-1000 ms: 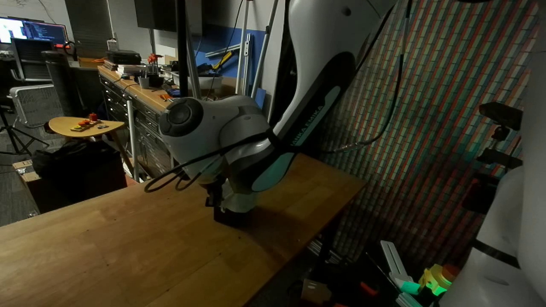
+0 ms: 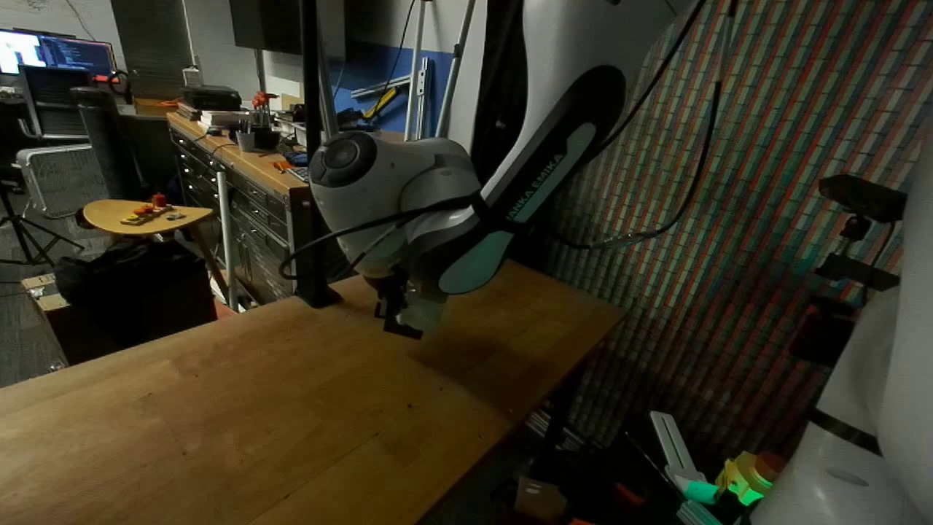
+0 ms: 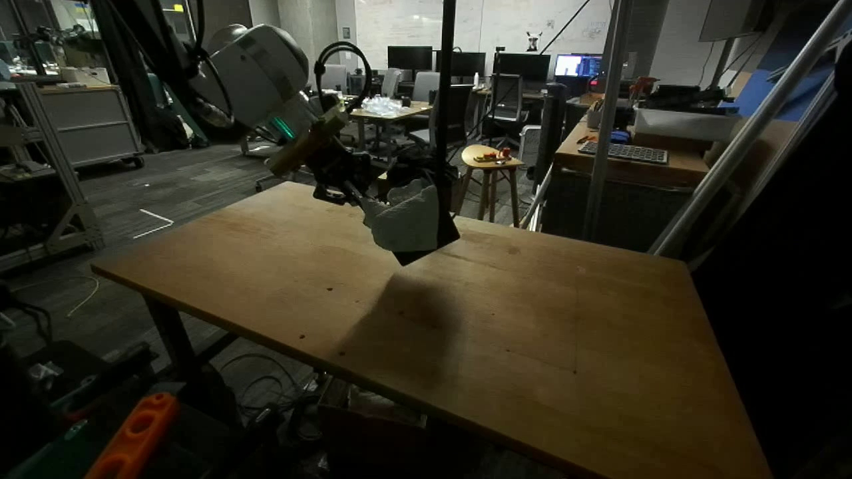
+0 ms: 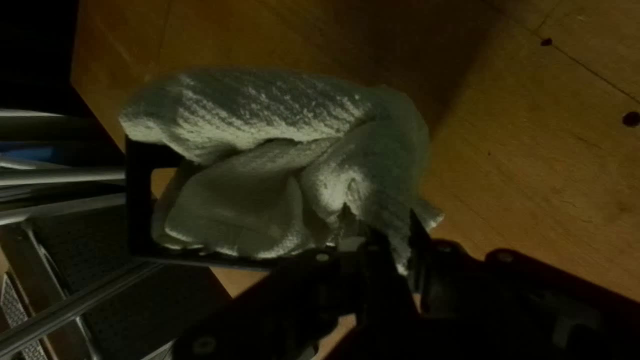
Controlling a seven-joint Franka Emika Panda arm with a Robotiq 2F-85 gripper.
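A pale grey-green cloth (image 4: 252,198) is bunched up in and over a black open box (image 4: 139,204), whose rim shows at the left in the wrist view. My gripper is shut on the cloth at its lower right end; whether the box wall is pinched too is hidden. In exterior view 2 the cloth (image 3: 403,219) drapes over the tilted black box (image 3: 431,247), both in the air with a shadow below them on the table. Exterior view 1 shows only a little of the box (image 2: 402,329) under the arm.
The wooden table (image 3: 559,319) is bare apart from small dark holes. A dark upright post (image 2: 307,175) stands at its far edge. Beyond that are a drawer bench (image 2: 254,201) and a small stool (image 3: 491,156) with toys on it.
One second ago the box was low at the table's surface. Now the arm, cloth and box are higher and farther toward the table's far edge, with the box tilted.
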